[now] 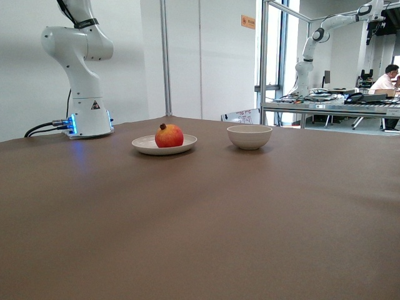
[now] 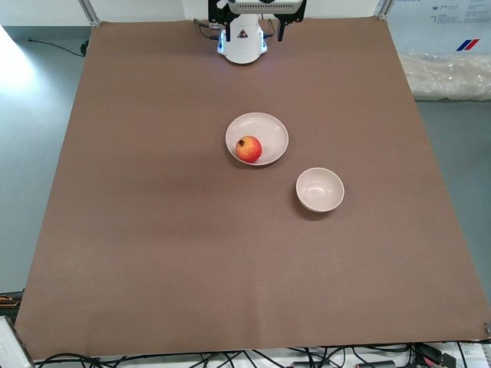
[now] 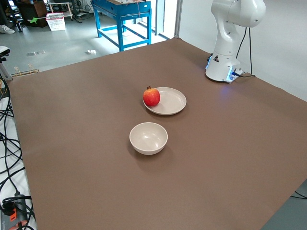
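A red-yellow pomegranate (image 2: 248, 149) rests on a flat pale plate (image 2: 270, 128) near the middle of the brown table. In the right camera view the fruit (image 3: 151, 97) sits toward the left side of the plate (image 3: 173, 101). A pale empty bowl (image 2: 320, 188) stands apart from the plate, also seen in the top camera view as a bowl (image 1: 249, 139). The white robot arm (image 1: 80, 81) stands at the table's edge behind the plate; its gripper is partly visible at the top of the left camera view.
The brown tabletop (image 2: 230, 261) is otherwise clear. Cables and equipment lie beyond one edge, and a plastic-wrapped package (image 2: 449, 77) is off the table at upper right in the left camera view.
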